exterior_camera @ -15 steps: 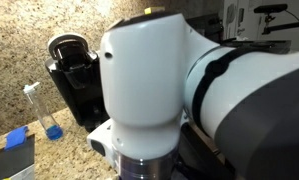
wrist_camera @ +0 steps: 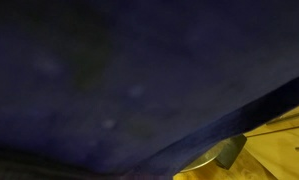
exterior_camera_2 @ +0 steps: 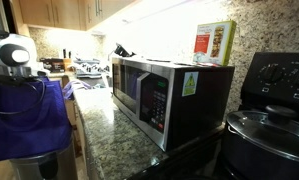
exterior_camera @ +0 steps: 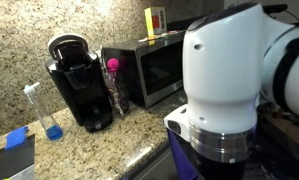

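A large dark blue cloth (exterior_camera_2: 29, 118) hangs at the left of exterior view 2, right below the white robot arm (exterior_camera_2: 11, 48). Its lower edge is by the top of a grey bin (exterior_camera_2: 47, 165). Exterior view 1 shows the arm (exterior_camera: 224, 75) large in front, with a bit of the blue cloth (exterior_camera: 181, 155) beside it. Dark blue fabric (wrist_camera: 109, 90) fills most of the wrist view; past its edge, at lower right, something yellow (wrist_camera: 284, 150) shows. My gripper's fingers cannot be made out, so how the cloth is held is hidden.
On the granite counter (exterior_camera_2: 114, 140) stand a microwave (exterior_camera_2: 169, 100) with a box (exterior_camera_2: 213, 42) on top, a black coffee maker (exterior_camera: 81, 85) and a bottle of blue liquid (exterior_camera: 44, 112). A lidded pot (exterior_camera_2: 274, 130) sits on the stove at right.
The arm has moved to the right in exterior view 1, uncovering the microwave and more of the counter. A blue patch of cloth now shows beside it.
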